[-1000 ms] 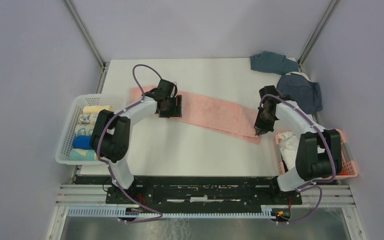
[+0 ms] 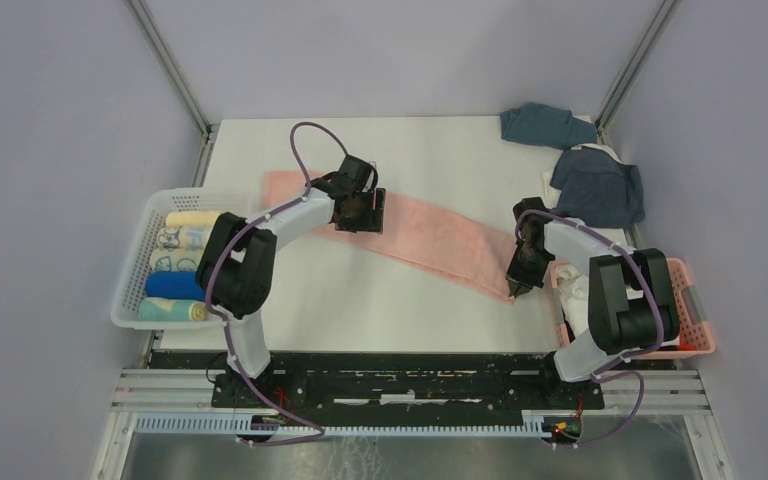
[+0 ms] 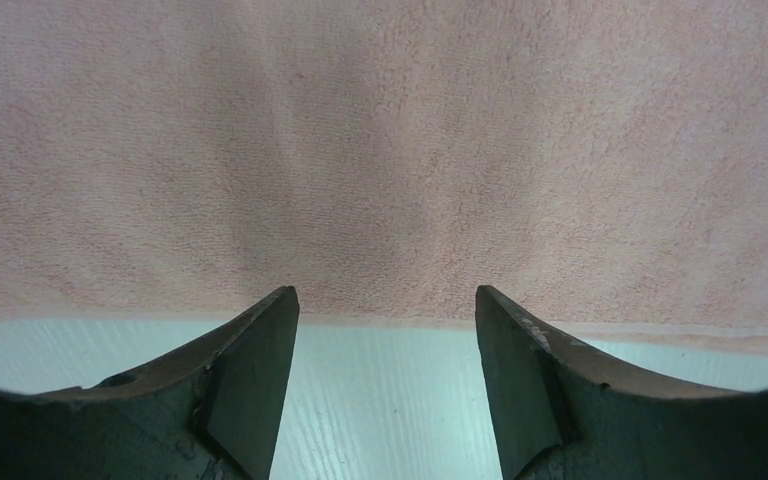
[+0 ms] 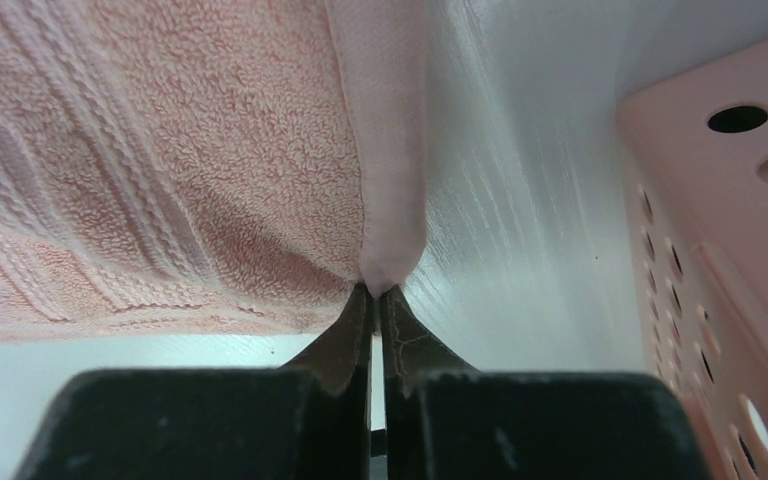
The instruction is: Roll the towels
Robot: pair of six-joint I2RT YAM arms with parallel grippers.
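Observation:
A pink towel lies flat and lengthwise across the table, angled down to the right. My left gripper stands open over its middle; in the left wrist view the towel fills most of the view, with nothing between the fingers. My right gripper has its fingertips nearly together on the towel's right end, at the hemmed corner; the fingers pinch or touch that edge.
A white basket of rolled towels stands at left. A pink basket with white cloth is close beside my right gripper. Dark folded towels lie at back right. The back middle is clear.
My right gripper moved toward the front with the towel's right end shifting along. My left gripper has moved a little to the right over the towel.

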